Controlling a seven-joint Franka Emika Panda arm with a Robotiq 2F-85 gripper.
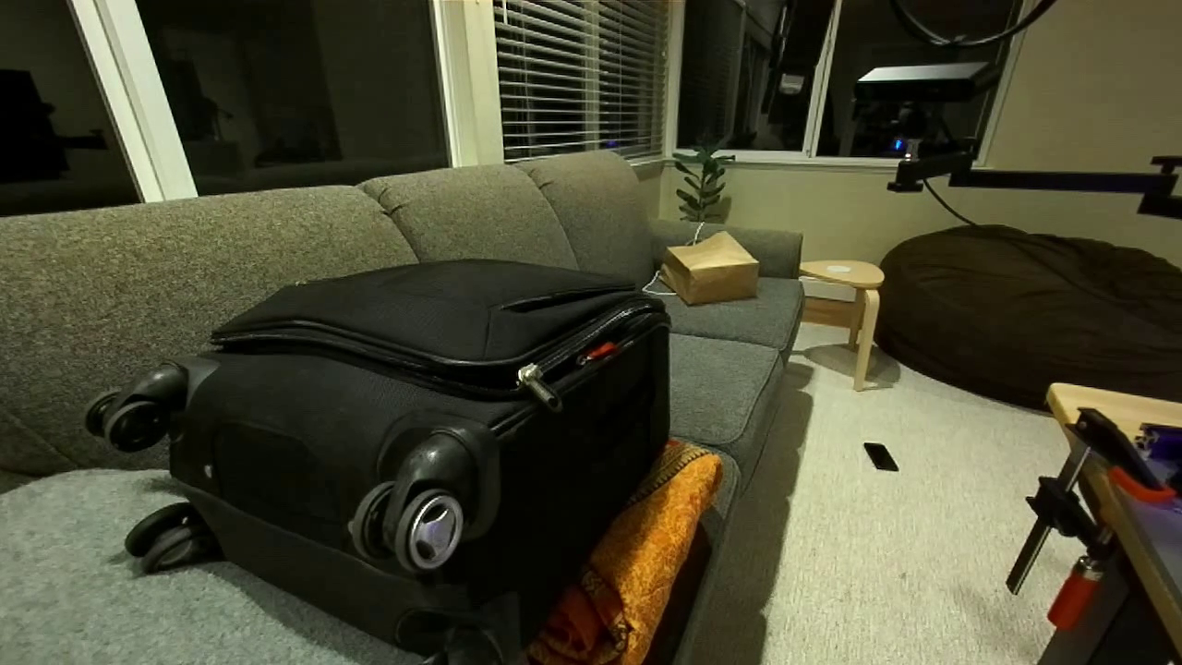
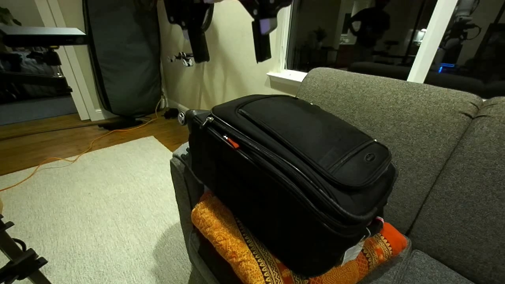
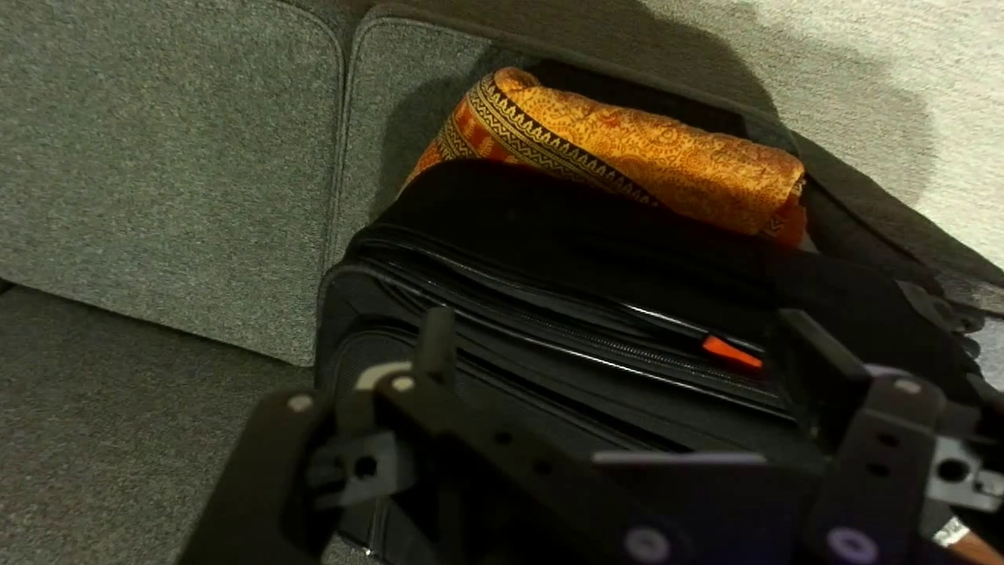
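A black wheeled suitcase (image 1: 443,321) lies on its back on the grey sofa, over a folded orange patterned cloth (image 2: 222,227). Along its side runs a zipper, with a metal zipper pull (image 1: 539,386) near the wheeled end and a red tag (image 2: 232,141) beside it. High above that end, my gripper (image 2: 230,54) hangs with its fingers wide apart and only air between them. From the wrist view, the spread fingers (image 3: 435,347) frame the suitcase's zippered edge, and the red tag (image 3: 732,353) shows close to the right finger. There the metal pull cannot be made out.
The sofa back (image 2: 378,99) rises behind the suitcase. A clamp (image 1: 1069,499) juts from a table at the right, and a dark camera arm (image 1: 1064,181) crosses above. A paper bag (image 1: 712,268) sits farther along the sofa. Open carpet (image 2: 94,203) lies in front.
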